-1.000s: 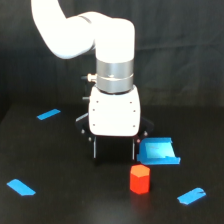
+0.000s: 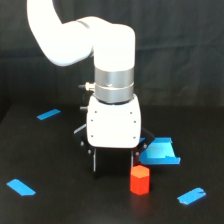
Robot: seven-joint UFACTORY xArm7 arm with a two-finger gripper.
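A red block (image 2: 140, 180) with angular sides sits on the dark table, right of the view's middle. My gripper (image 2: 114, 166) points down above the table with its fingers well apart and nothing visible between them. It is to the left of the red block; in the picture its right finger ends close to the block's upper left, but contact cannot be judged. A small blue open-topped tray (image 2: 160, 153) stands behind the block, its left part hidden by the gripper.
Blue strips lie flat on the table: one at front left (image 2: 20, 187), one at front right (image 2: 191, 196) and one at back left (image 2: 48, 115). The table's left and front areas are mostly bare. A dark curtain hangs behind.
My gripper has come down slightly and moved a little to the left, its fingers still apart. The red block, tray and strips have not moved.
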